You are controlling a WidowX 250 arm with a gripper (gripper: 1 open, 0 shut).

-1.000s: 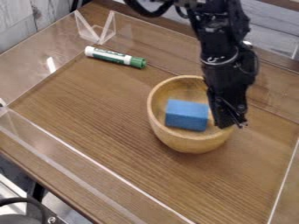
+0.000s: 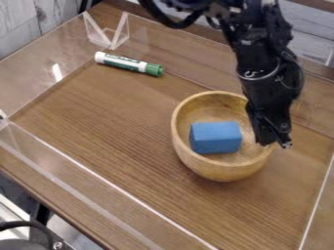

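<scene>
A round wooden bowl (image 2: 209, 172) sits on the right half of the table with a blue block (image 2: 214, 137) inside, toward its left side. My black gripper (image 2: 274, 137) is at the bowl's right rim, fingertips low over it, shut with nothing visible between the fingers; the block is apart from it.
A green and white tube (image 2: 128, 64) lies at the back left, near a clear plastic V-shaped object (image 2: 107, 31). The left and front of the wooden table (image 2: 92, 137) are clear.
My gripper has shifted slightly to the right. The bowl has moved a little rightward and the block sits slightly differently inside it.
</scene>
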